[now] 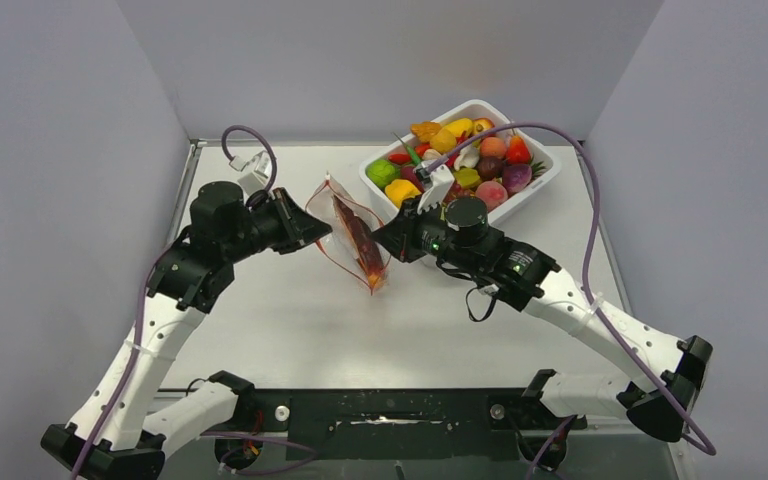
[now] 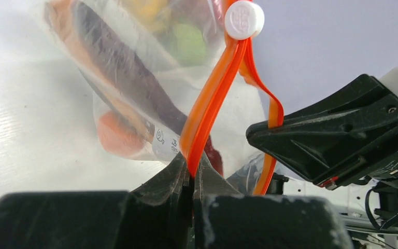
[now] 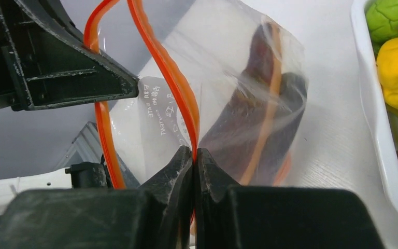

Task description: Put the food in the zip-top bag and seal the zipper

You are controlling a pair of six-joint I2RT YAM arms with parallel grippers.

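Observation:
The clear zip top bag (image 1: 350,240) with orange zipper strips hangs between both grippers, food inside: long dark and orange pieces and, in the left wrist view, a round orange piece (image 2: 118,134). My left gripper (image 1: 315,230) is shut on one zipper strip (image 2: 212,98), near a white slider (image 2: 243,19). My right gripper (image 1: 385,238) is shut on the other strip (image 3: 179,88). The bag's opening stands spread between the two.
A white tray (image 1: 370,165) full of fruit and vegetables stands at the back right, just beyond my right gripper. The table (image 1: 250,340) is clear at the front and left.

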